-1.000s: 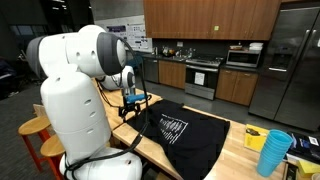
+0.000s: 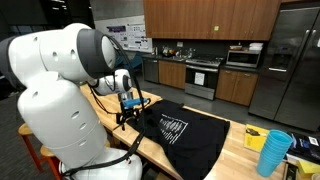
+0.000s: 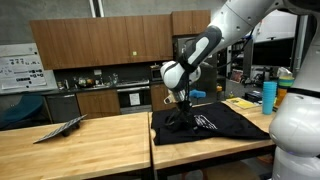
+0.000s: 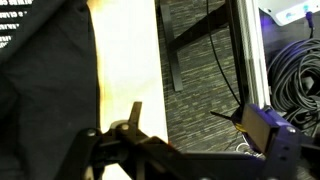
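A black garment (image 2: 185, 130) with a white print lies spread over the wooden table, its left end bunched in exterior view 1. In the wrist view the dark cloth (image 4: 60, 110) fills the left side, with a strip of bare tabletop beside it. My gripper is open at the lower edge of that view, and no cloth shows between its fingers. From exterior view 2, the gripper (image 3: 182, 107) points down near the cloth's far left part; whether it touches the cloth cannot be told.
A blue cup (image 2: 273, 153) and a yellow item (image 2: 256, 137) stand at the table's right end. Beyond the table edge, the wrist view shows floor and coiled black cables (image 4: 293, 80). The long left stretch of table (image 3: 80, 140) holds a dark, tilted panel.
In exterior view 1 the white upper arm has swung left and lower, now covering more of the stools. The gripper end has shifted little; the garment looks unchanged.
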